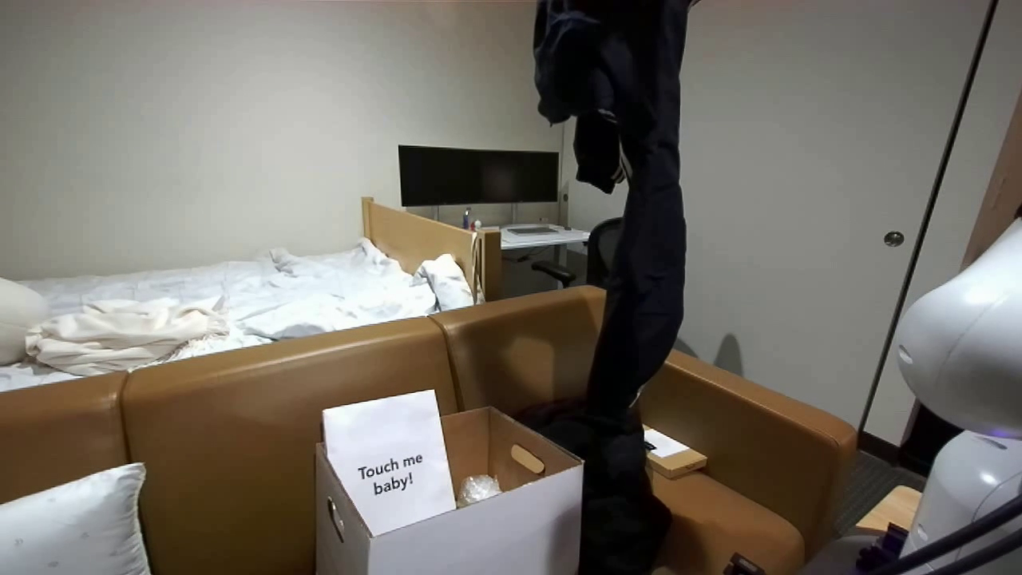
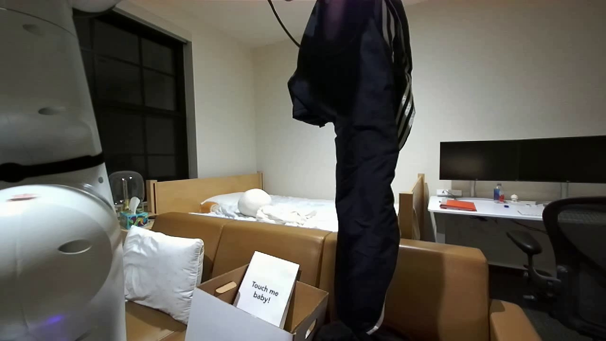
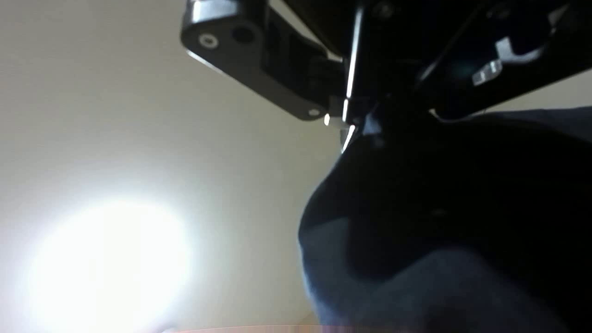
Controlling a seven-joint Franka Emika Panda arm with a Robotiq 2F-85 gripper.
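A dark navy garment with pale stripes, which looks like track pants (image 2: 369,170), hangs at full length in front of the sofa. In the wrist view its dark cloth (image 3: 333,249) bunches up against my gripper, which is shut on it. The fingertips are partly lost in shadow and fabric. Both exterior views cut off the top of the garment (image 1: 651,239), so the gripper is not seen there. Below its lower end, more dark cloth (image 1: 618,489) lies heaped on the sofa seat beside the box; whether the two touch is hard to tell.
A white cardboard box (image 1: 479,537) holds a "Touch me baby!" sign (image 1: 393,465) and a clear wrapped item (image 1: 477,489). The brown sofa (image 1: 287,402) spans the view, with a white pillow (image 2: 162,273) at one end and a flat package (image 1: 675,455) near the other armrest.
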